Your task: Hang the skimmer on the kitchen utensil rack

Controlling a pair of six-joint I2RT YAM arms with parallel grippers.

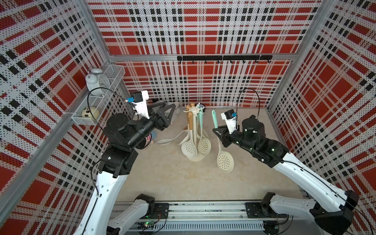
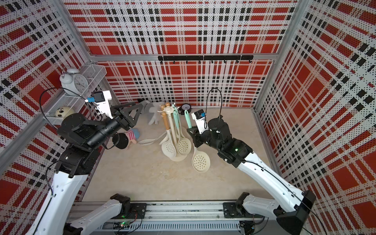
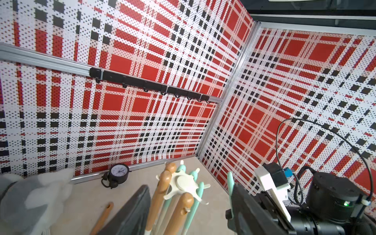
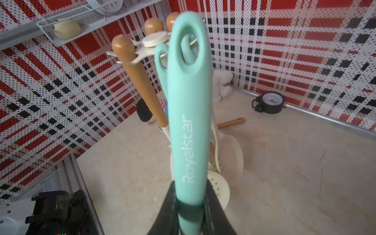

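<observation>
My right gripper (image 1: 220, 135) is shut on the mint-green handle of the skimmer (image 1: 225, 161). Its round, holed cream head hangs below, with the handle's tip pointing up; in the right wrist view the handle (image 4: 191, 117) rises from between the fingertips, its eyelet uppermost. A black hook rail (image 1: 224, 58) is on the back wall, its hooks bare. At the left, my left gripper (image 1: 172, 113) stands open and empty, well apart from the skimmer. Its spread fingers (image 3: 133, 211) show in the left wrist view.
A carousel stand (image 3: 184, 186) holds several utensils with wooden and mint handles, just left of the right gripper. Behind lie a black clock (image 3: 118, 172) and a plush toy (image 3: 39, 199). A wire shelf (image 1: 111, 88) hangs on the left wall. The table's front and right are clear.
</observation>
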